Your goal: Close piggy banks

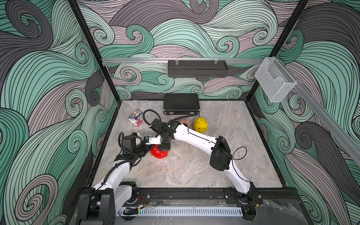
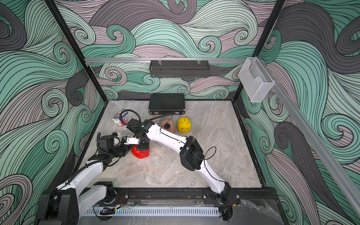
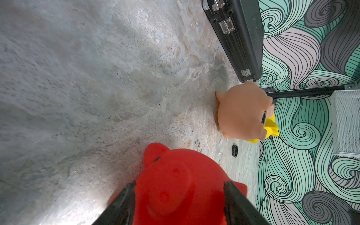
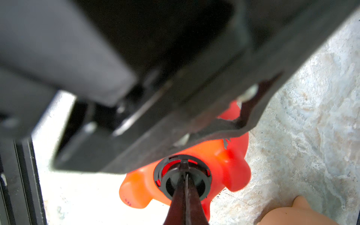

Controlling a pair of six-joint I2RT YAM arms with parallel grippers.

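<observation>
A red piggy bank (image 1: 159,153) sits at the front-left of the table. My left gripper stands part open round its body, a finger at either side; whether they touch it is unclear. In the right wrist view my right gripper is shut, its tips at a black round stopper (image 4: 169,189) on the red bank's opening. A tan piggy bank (image 3: 243,110) lies further back, partly hidden by my right arm in the top views, beside a yellow one (image 1: 200,126).
A black case (image 1: 181,103) stands at the back; a small boxed item (image 1: 135,113) and a pink-and-white figure (image 1: 135,122) lie back left. A small black ring (image 3: 234,150) lies near the tan bank. The table's right side is clear.
</observation>
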